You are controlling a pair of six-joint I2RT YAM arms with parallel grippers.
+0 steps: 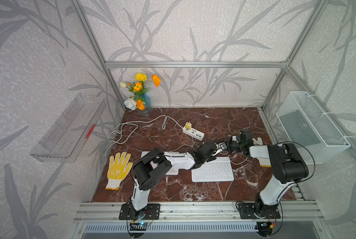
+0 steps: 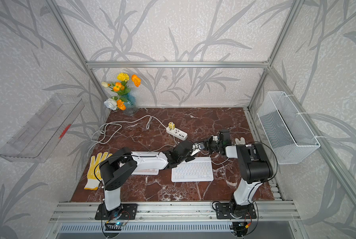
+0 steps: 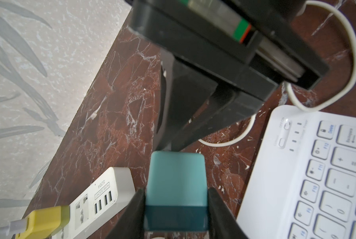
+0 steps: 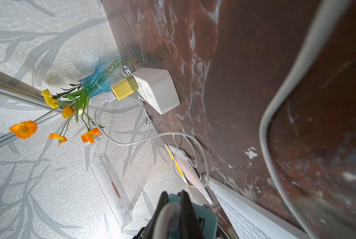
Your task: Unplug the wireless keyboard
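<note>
The white keyboard [image 1: 212, 172] lies at the front centre of the marble table, a white cable near it. Just above its back edge, in the left wrist view, my left gripper is shut on a small teal block [image 3: 176, 179]. My right gripper meets it from the right, its dark fingers shut at the teal block's far end; in the right wrist view a white cable end lies at those fingers, and whether it is held is unclear.
A power strip [image 1: 193, 134] with a yellow plug is behind. A second white board is under my left arm. A vase of flowers [image 1: 144, 104], a yellow glove [image 1: 118, 171], a clear tray [image 1: 62, 139] and a white mesh basket [image 1: 313, 135] stand around the sides.
</note>
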